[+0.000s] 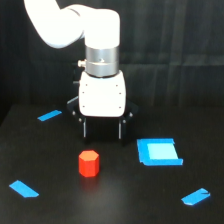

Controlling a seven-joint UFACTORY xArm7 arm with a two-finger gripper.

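Note:
On the black table stands a red hexagonal block, upright in the lower middle of the view. Behind and above it hangs my gripper, its two dark fingers spread apart and pointing down. Nothing shows between them, and they are apart from the block. To the right lies a pale square patch edged with blue tape, with nothing on it.
Strips of blue tape lie at the left rear, the left front and the right front. The dark tabletop around the block is clear. A black curtain hangs behind the arm.

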